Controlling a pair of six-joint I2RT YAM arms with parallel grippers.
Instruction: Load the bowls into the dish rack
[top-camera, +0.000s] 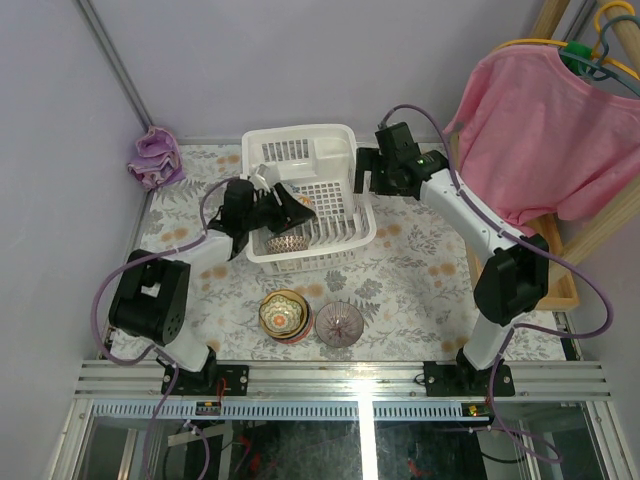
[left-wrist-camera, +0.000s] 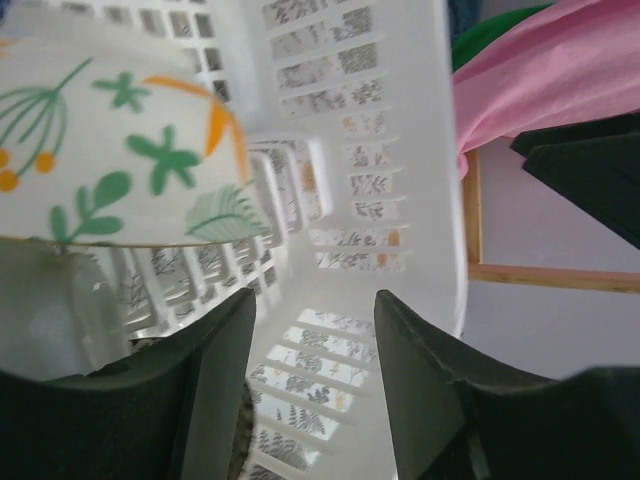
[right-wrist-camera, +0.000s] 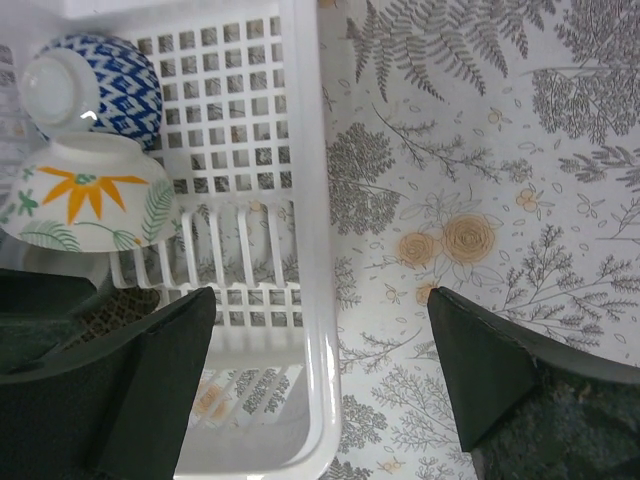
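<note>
The white dish rack (top-camera: 340, 240) holds bowls: a flowered one (right-wrist-camera: 95, 195), a blue-patterned one (right-wrist-camera: 125, 85) behind it, and a patterned one (top-camera: 285, 243) nearer the front. My left gripper is inside the rack beside the flowered bowl, fingers apart with nothing seen between them. My right gripper (top-camera: 365, 165) stands open over the rack's right rim, its fingers (right-wrist-camera: 520, 390) framing rim and tablecloth. On the table in front sit a stack of bowls (top-camera: 283, 314) and a clear ribbed bowl (top-camera: 339, 324).
A pink shirt (top-camera: 545, 130) hangs from hangers at the right above a wooden stand (top-camera: 560, 290). A purple cloth (top-camera: 155, 158) is at the back left. The tablecloth beside the rack is clear.
</note>
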